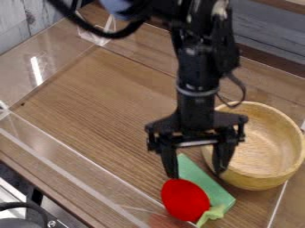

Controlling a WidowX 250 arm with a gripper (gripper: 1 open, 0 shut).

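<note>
My gripper (191,141) is low over the front right of the wooden table, fingers open and pointing down, just above a red strawberry-like object (184,198) and a green bar (210,183). The red object lies on the lower end of the bar. A beige bowl (269,150) sits to the right, partly behind the gripper. I see nothing held between the fingers.
The table's left and middle (89,107) are clear wood. A raised edge runs along the back, with a clear plastic piece at the top left. A dark cable lies at the lower left corner.
</note>
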